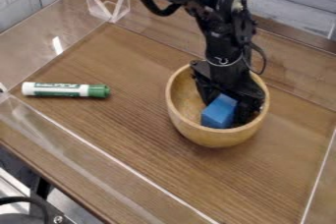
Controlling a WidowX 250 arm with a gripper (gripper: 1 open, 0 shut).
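Note:
The black gripper [226, 90] is down inside a tan bowl [197, 135] at the centre right of the table, its fingers around the upper part of a blue block [219, 113]. The dark fingers overlap the block and the bowl's back, so whether they grip it cannot be seen.
A white and green marker [63, 89] lies on the wooden table [144, 169] to the left, apart from the bowl. The front and left middle of the table are clear. A clear plastic edge runs along the far left, and a panelled wall stands behind.

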